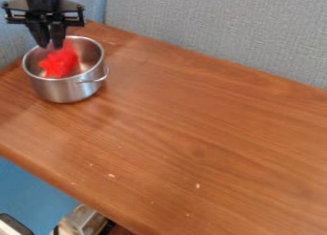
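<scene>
A steel pot (73, 88) with a side handle stands at the left of the wooden table. A red object (60, 62) is in the pot. My black gripper (49, 40) hangs over the pot at the top left, just above the red object. Whether its fingers touch or hold the object is too small to tell.
Grey padded walls border the table at the back and left. The table to the right of the pot is clear. Some metal items (84, 223) lie below the table's edge at the bottom left.
</scene>
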